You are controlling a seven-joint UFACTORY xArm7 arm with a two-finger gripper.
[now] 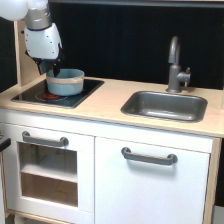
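Observation:
A light blue-grey pot (68, 87) stands upright on the black stove top (91, 86) at the left of the toy kitchen. My gripper (50, 70) points down at the pot's left rim from above, its dark fingers against or just in front of that rim. Whether the fingers are apart or closed on the rim is too small to tell. Only the upper inside wall of the pot shows.
To the right, a grey sink (165, 104) is set into the wooden counter (108, 107), with a tall dark faucet (175, 65) behind it. Bare counter lies between stove and sink. Below are white cabinet doors (150, 190) with grey handles.

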